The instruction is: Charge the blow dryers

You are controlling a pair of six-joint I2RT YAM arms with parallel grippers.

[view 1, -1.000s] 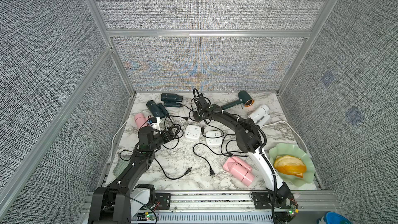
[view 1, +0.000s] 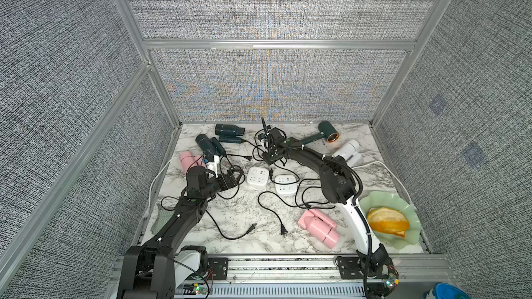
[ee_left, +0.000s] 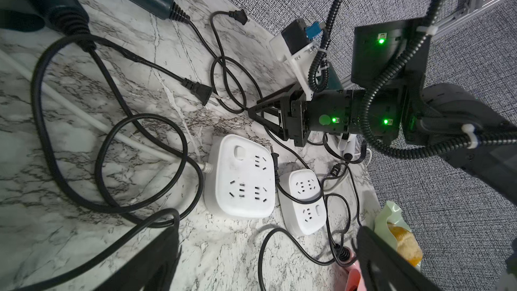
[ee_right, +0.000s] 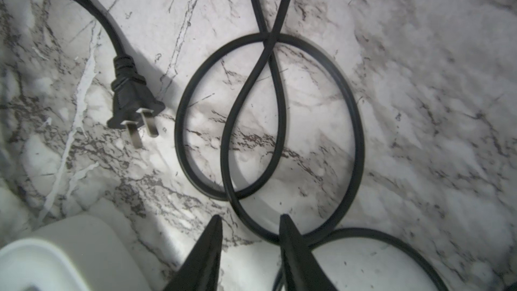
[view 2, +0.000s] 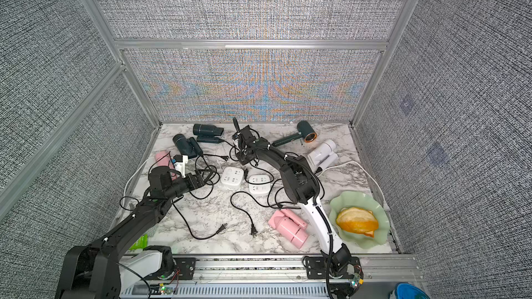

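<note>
Two white power strips, one at centre-left [ee_left: 241, 175] and one right of it [ee_left: 303, 202], lie mid-table among tangled black cords. My right gripper hangs low beside the left strip, part open over a looped cord, with nothing visibly held; a two-prong plug [ee_right: 132, 97] lies to its upper left. My left gripper is open, its blurred fingers wide over the cords left of the strips. Dark green dryers [view 1: 230, 130] lie at the back, pink ones at left [view 1: 188, 160] and front [view 1: 320, 228], a white one [view 1: 346, 152] at right.
A green scalloped dish [view 1: 412, 224] with yellow food fills the front right. Cords cover much of the centre. Walls enclose the back and sides; some bare marble shows at front centre [view 1: 232, 221].
My right arm has shifted slightly right, its wrist turning a little. My left arm has barely moved. The dryers and strips lie as before.
</note>
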